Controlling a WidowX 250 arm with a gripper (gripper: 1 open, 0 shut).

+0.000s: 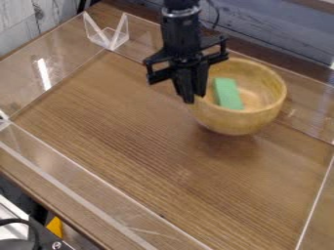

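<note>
The black robot gripper [196, 78] is at the upper middle, over the left rim of a tan bowl [248, 122]. Its fingertips are at or just inside that rim; whether they grip it is unclear. A green block [229, 93] lies inside the bowl toward its left side.
A wooden table [144, 176] fills most of the view, mostly clear at left and front. A clear plastic object [107, 31] stands at the back left. Walls border the back and left. Dark cables and a yellow item are at the bottom left corner.
</note>
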